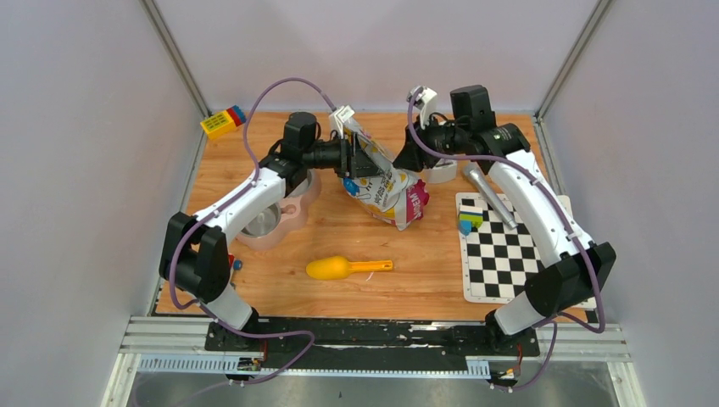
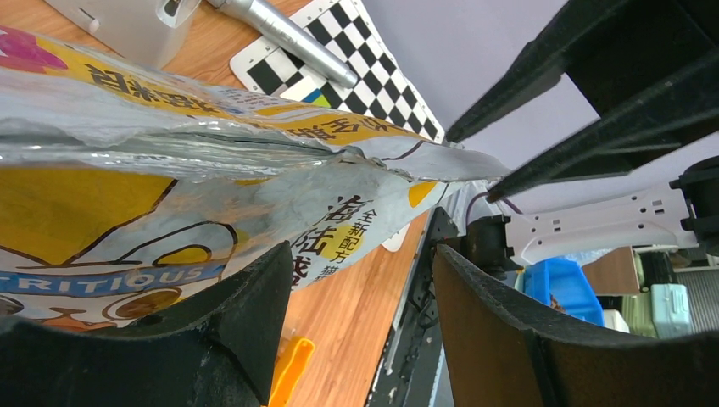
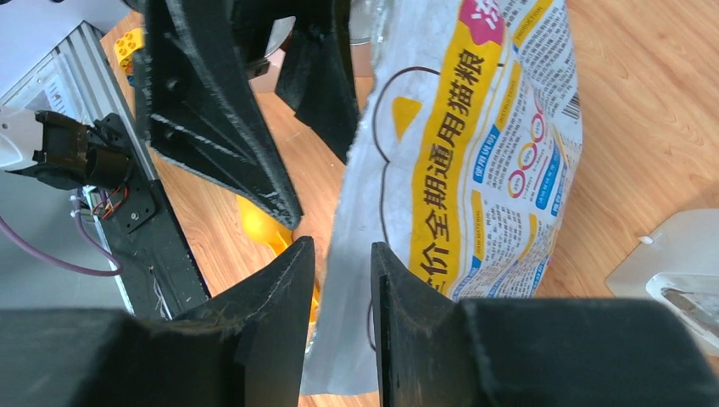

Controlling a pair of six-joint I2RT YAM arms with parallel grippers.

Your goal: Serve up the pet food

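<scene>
A printed pet food bag (image 1: 405, 202) stands between my two arms in the top view. My left gripper is open, with the bag's face (image 2: 335, 229) showing across the gap between its fingers. At one end of the bag's top edge, my right gripper is part open, and a strip of the bag (image 3: 352, 280) runs between its fingers with room to spare. An orange scoop (image 1: 331, 269) lies on the table in front of the bag. Left of the bag, a pink holder (image 1: 292, 222) carries metal bowls (image 1: 263, 222), partly hidden by the left arm.
A checkered board (image 1: 500, 263) with toy blocks (image 1: 470, 219) and a grey cylinder (image 1: 490, 195) lies to the right. Right of the bag is a white container (image 1: 442, 172). Yellow blocks (image 1: 219, 125) sit at the back left. Bare table surrounds the scoop.
</scene>
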